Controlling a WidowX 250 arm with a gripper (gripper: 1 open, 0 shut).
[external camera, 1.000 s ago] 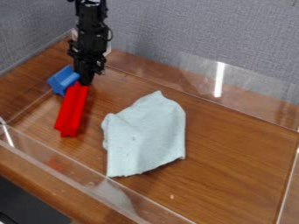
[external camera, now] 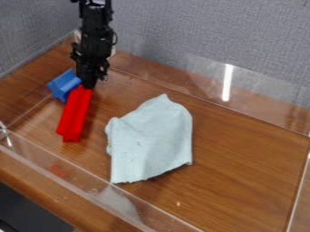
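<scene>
The black arm reaches down from the top left, its gripper (external camera: pixel 90 77) low over the wooden floor beside a blue block (external camera: pixel 65 83) and at the upper end of a long red block (external camera: pixel 74 118). The gripper looks shut; whether it touches either block is too small to tell. A light grey-blue cloth (external camera: pixel 150 138) lies crumpled in the middle, to the right of the red block.
The wooden floor (external camera: pixel 242 163) is clear on the right and at the top middle. Grey walls (external camera: pixel 206 36) close in the back and left, and a clear rim runs along the front left.
</scene>
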